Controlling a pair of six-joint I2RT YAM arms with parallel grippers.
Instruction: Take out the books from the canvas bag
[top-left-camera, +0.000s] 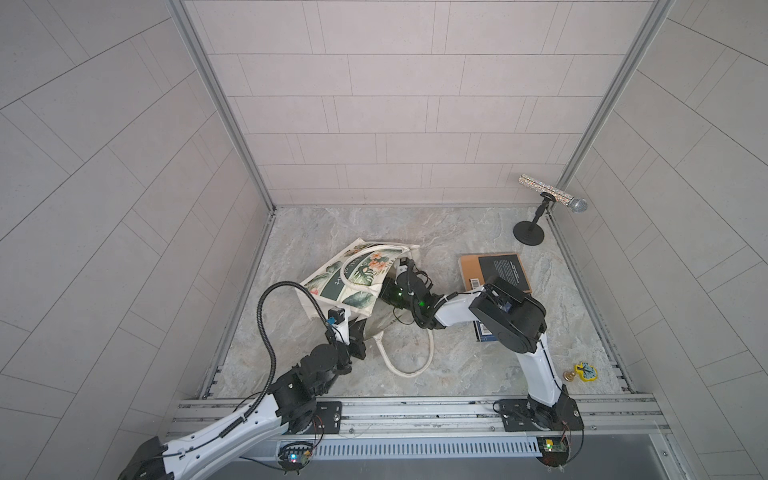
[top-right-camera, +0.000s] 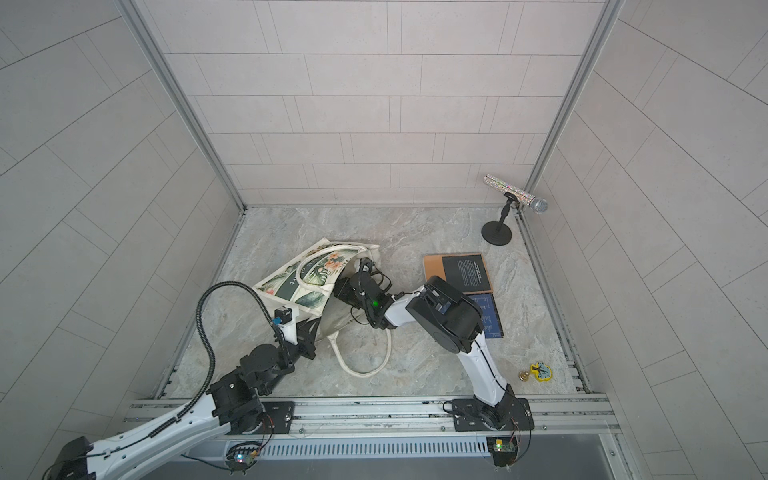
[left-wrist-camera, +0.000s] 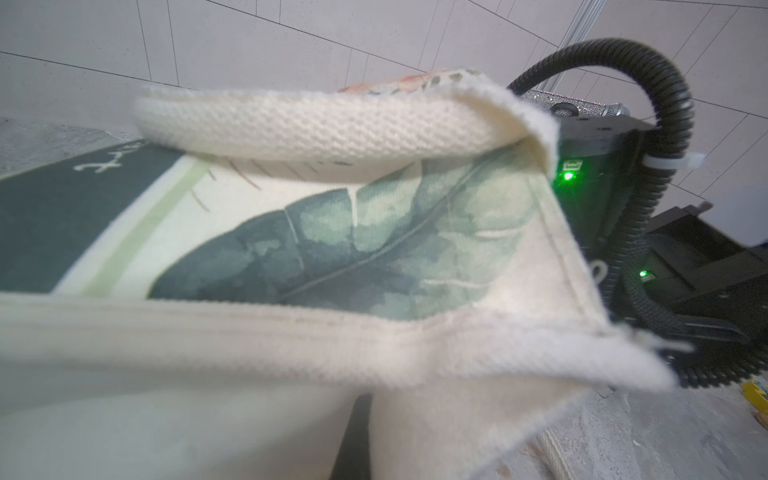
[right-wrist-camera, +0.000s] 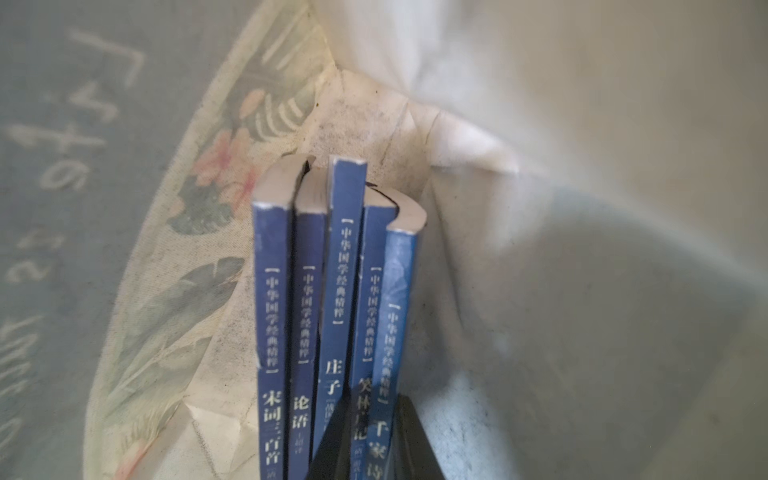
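The canvas bag (top-left-camera: 342, 276), cream with a leaf and flower print, lies on its side at left of centre, mouth toward the right. Inside it, several blue-spined books (right-wrist-camera: 272, 320) stand packed side by side in the right wrist view. My right gripper reaches into the mouth, its dark fingers (right-wrist-camera: 417, 448) shut around the two rightmost books (right-wrist-camera: 389, 320). At the bag's near edge, my left gripper (top-left-camera: 357, 340) is shut on the canvas; in the left wrist view one finger (left-wrist-camera: 353, 444) shows beside a cloth fold, which covers the other.
Two books, a brown-and-black one (top-right-camera: 465, 273) and a blue one (top-right-camera: 488, 314), lie on the right of the table. A microphone stand (top-left-camera: 529, 232) is at the back right, a small yellow item (top-left-camera: 586, 371) at the front right. One bag handle (top-left-camera: 408, 374) loops toward the front.
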